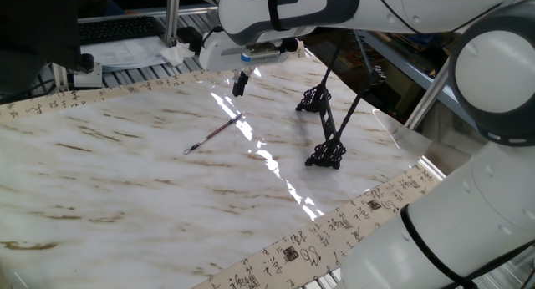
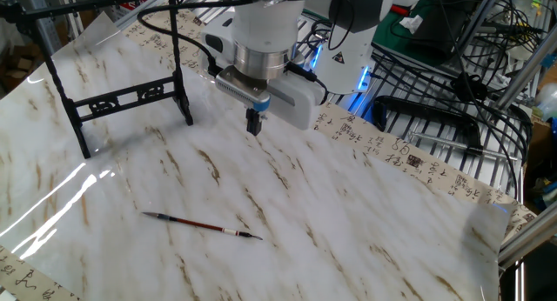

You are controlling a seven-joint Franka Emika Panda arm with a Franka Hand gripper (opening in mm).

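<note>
A slim brush with a dark reddish-brown handle [image 2: 204, 225] lies flat on the marbled tabletop, alone. In exterior view 1 the same brush [image 1: 215, 134] runs slantwise, with a small loop at its near-left end. My gripper [image 2: 253, 122] hangs above the table on the arm's side of the brush and is not touching it. Its short black fingertips sit together, and nothing shows between them; in exterior view 1 the gripper [image 1: 240, 83] also looks shut. A black ornate rack [image 2: 130, 99] stands upright on the table, apart from both.
The rack's feet [image 1: 323, 159] stand to the right of the brush in exterior view 1. Strips printed with characters [image 2: 413, 160] line the table edges. Beyond one edge, a black tray [image 2: 426, 123] and cables lie on metal slats. Much of the tabletop is clear.
</note>
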